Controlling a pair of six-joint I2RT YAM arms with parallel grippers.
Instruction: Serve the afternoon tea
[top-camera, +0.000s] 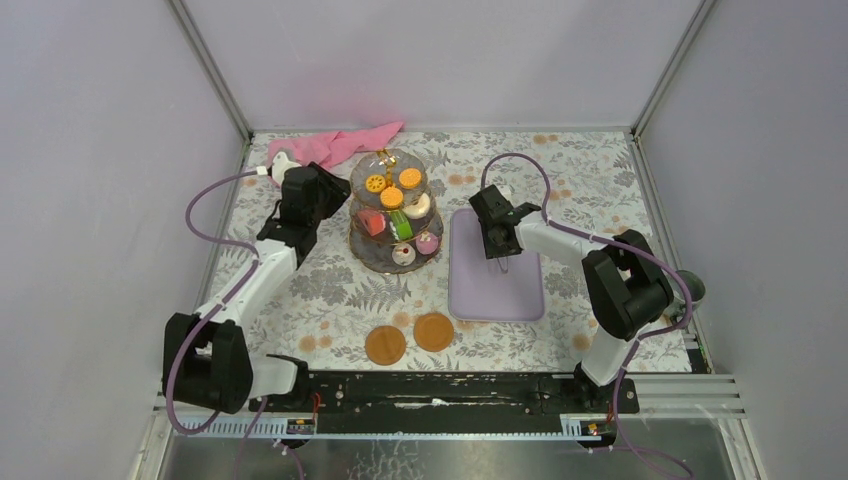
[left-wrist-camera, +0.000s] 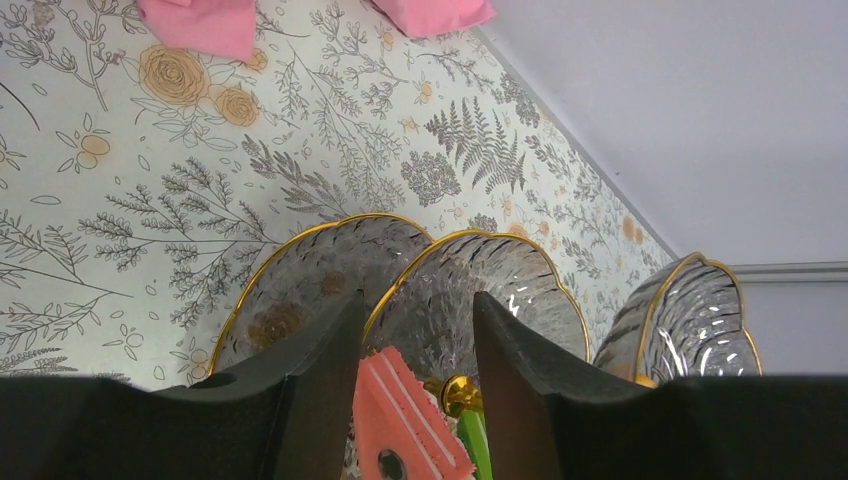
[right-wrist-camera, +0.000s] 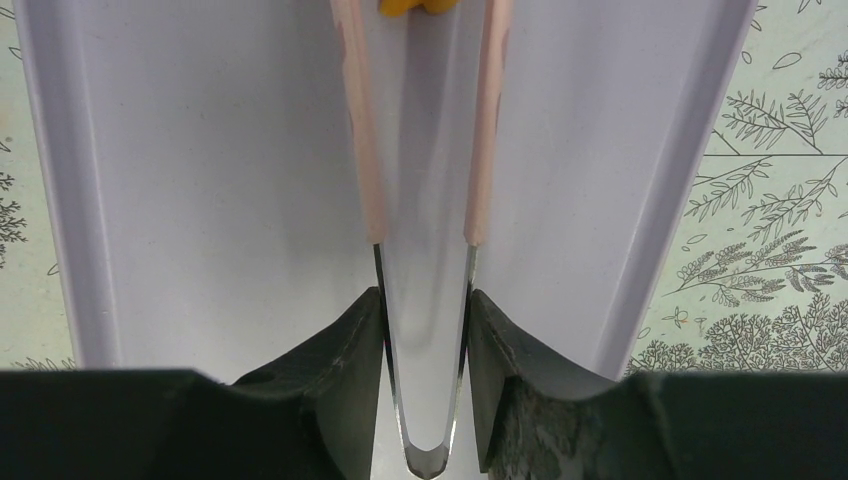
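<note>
A three-tier gold-rimmed stand holds orange biscuits, a red cake slice, a green piece and cupcakes. My left gripper is at its left side, fingers part open, the red slice visible beyond them in the left wrist view. My right gripper is shut on metal tongs with pink tips over the lilac tray. A small yellow piece shows at the tong tips, partly out of frame; whether it is gripped I cannot tell.
A pink cloth lies at the back left. Two brown round mats lie at the front middle. The table is clear at the back right.
</note>
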